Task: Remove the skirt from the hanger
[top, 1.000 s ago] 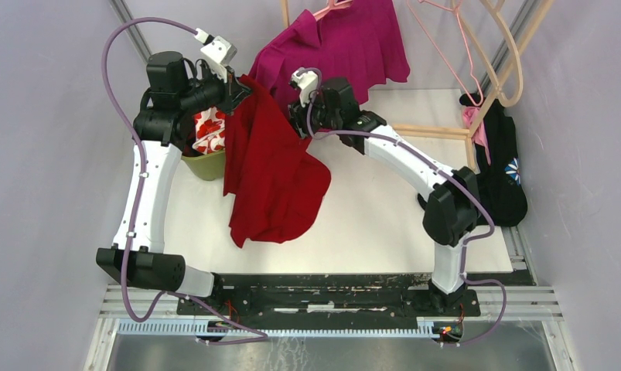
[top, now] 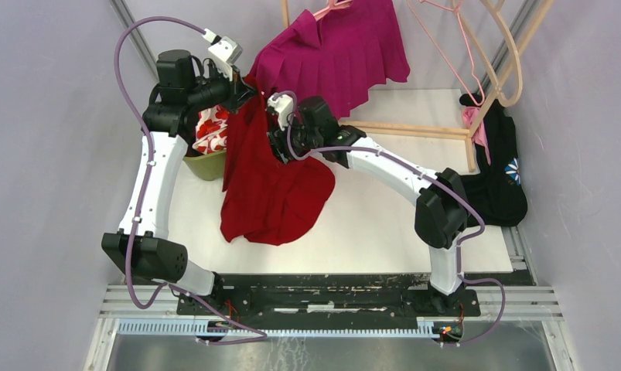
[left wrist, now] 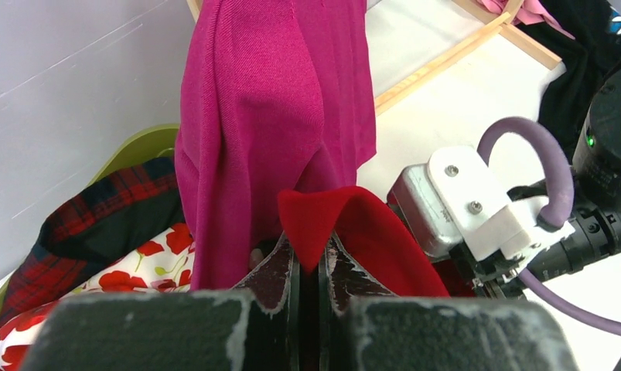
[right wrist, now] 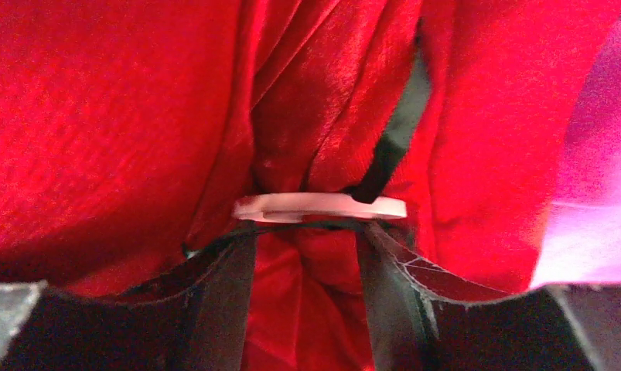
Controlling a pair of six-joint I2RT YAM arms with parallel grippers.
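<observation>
A red skirt (top: 276,209) hangs from my left gripper (top: 243,91), which is shut on its upper part; the left wrist view shows red cloth (left wrist: 315,216) between the fingertips. Just below and right, my right gripper (top: 278,147) is in among the folds. In the right wrist view its open fingers (right wrist: 388,294) face a pale pink piece (right wrist: 276,204), apparently part of a hanger, with a dark strap (right wrist: 396,124) over it, surrounded by red fabric.
A magenta garment (top: 330,54) hangs on a wooden rack (top: 407,125) behind. Empty pink hangers (top: 469,54) are at upper right, a green bin (top: 206,166) of clothes at left, dark garments (top: 500,193) at right. The board's front middle is clear.
My right gripper has moved down and left into the red skirt's folds. My left gripper has shifted slightly down and back with the skirt, whose lower part has swung.
</observation>
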